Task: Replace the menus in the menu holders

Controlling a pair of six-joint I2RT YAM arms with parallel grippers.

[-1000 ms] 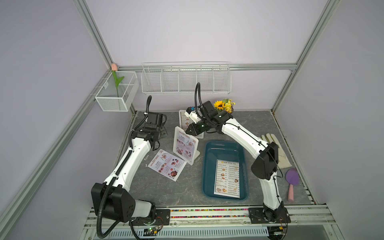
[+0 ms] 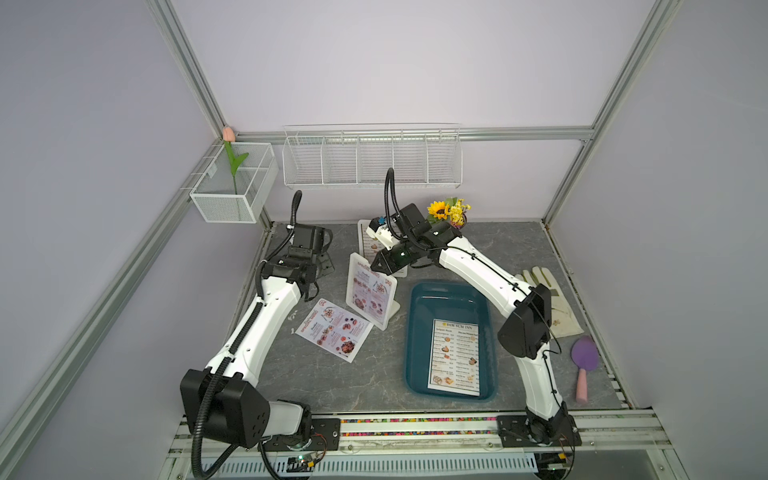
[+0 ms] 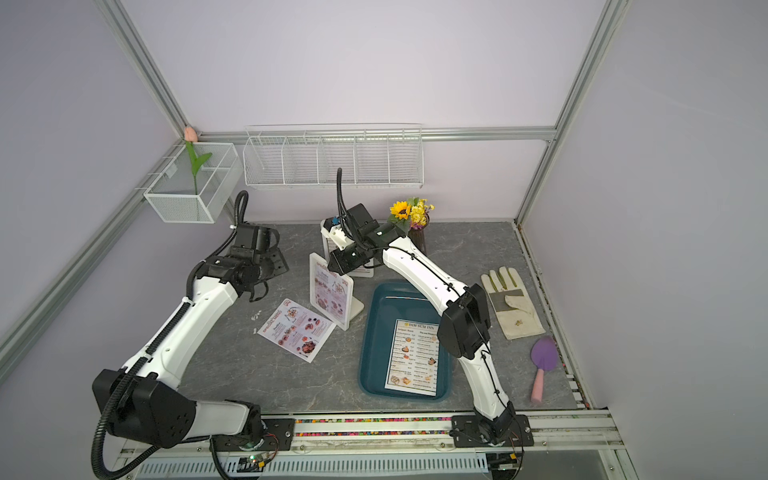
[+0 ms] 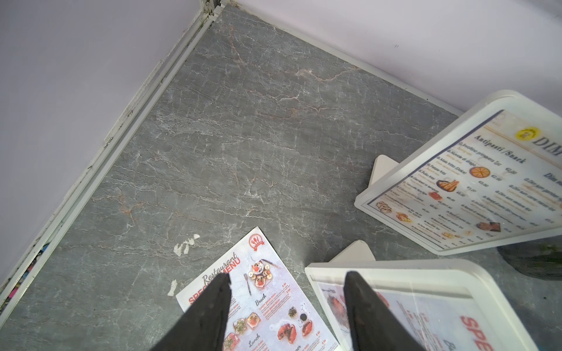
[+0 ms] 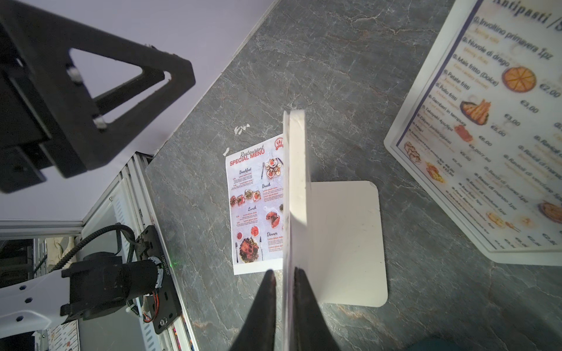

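A white menu holder (image 2: 370,292) stands mid-table with a pinkish special menu in it. My right gripper is shut at its upper edge; the thin panel runs between and below the fingertips, and whether a sheet edge is pinched cannot be told. A loose special menu (image 4: 263,298) lies flat on the table, left of that holder. Above the table's left side my left gripper stands part open, its gap empty. Behind stands a second holder (image 4: 468,181) with a dinner menu. Another menu sheet (image 2: 454,357) lies in the blue tray (image 2: 410,336).
A flower vase (image 3: 416,240) is at the back, partly behind my right arm. Gloves (image 3: 512,304) and a purple spatula (image 3: 545,353) lie at the right. Wire baskets (image 2: 372,158) hang on the back wall. The table's back left is clear.
My right gripper and arm have shifted slightly left and down toward the front holder's upper edge. The left arm has barely moved; the menus and holders look unchanged.
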